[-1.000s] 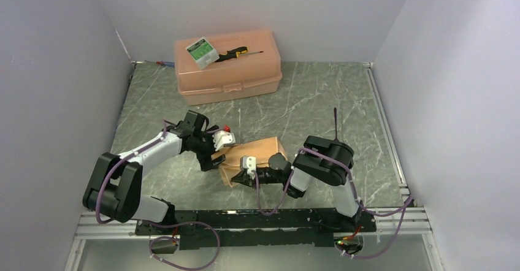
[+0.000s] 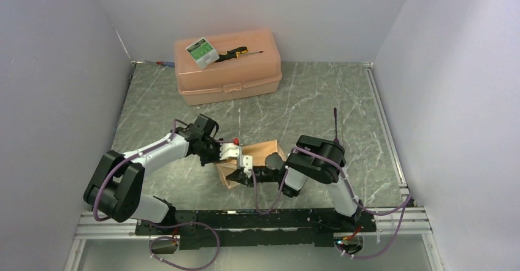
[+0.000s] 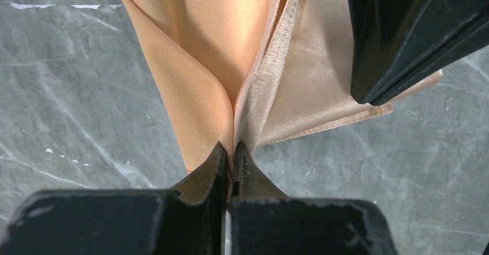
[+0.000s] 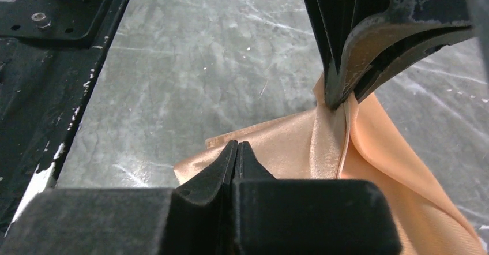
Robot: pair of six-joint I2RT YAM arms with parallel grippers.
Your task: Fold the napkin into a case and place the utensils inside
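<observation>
The peach napkin lies partly folded on the grey marble table, mostly hidden under both arms from above. My left gripper is shut on a gathered edge of it, with creased layers running up from the fingertips. My right gripper is shut, with nothing seen between its fingers, low over a pale flap of the napkin and just beside the left gripper, which shows at the upper right of the right wrist view. No utensils can be identified on the napkin.
A pink toolbox stands at the back, carrying a white-and-green pack and a screwdriver. A blue-handled tool lies along the back edge. The table is clear at the back right and left.
My left gripper has moved right and toward the front, shutting on the napkin's edge. My right gripper has shifted slightly, and the napkin's shape beneath them has changed a little.
</observation>
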